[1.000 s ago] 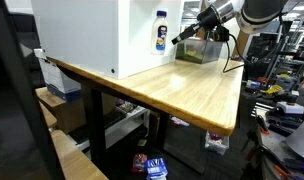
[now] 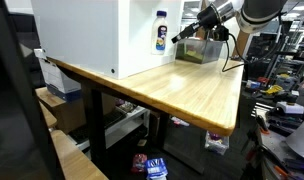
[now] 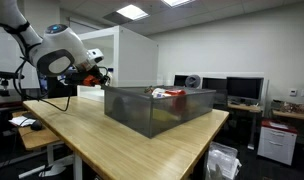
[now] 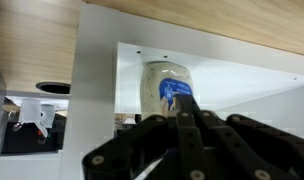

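Note:
A pale bottle with a blue label and dark top (image 2: 159, 32) stands upright against the white panel at the back of the wooden table. From the side, its whitish body and blue patch (image 4: 164, 88) show in the wrist view, partly covered by my black fingers. My gripper (image 2: 174, 39) is to the right of the bottle in exterior view 1, with a visible gap between them. In the wrist view the gripper appears shut, and nothing shows between its fingertips. The bottle itself is not clearly visible in exterior view 2.
A grey bin (image 3: 157, 112) with several items inside stands on the table near the arm. The white panel (image 2: 90, 35) walls off the table's far left. Bare wood (image 2: 182, 88) stretches across the front of the table.
The arm sits at the same height as a second ago in exterior view 1. The bottle has not moved.

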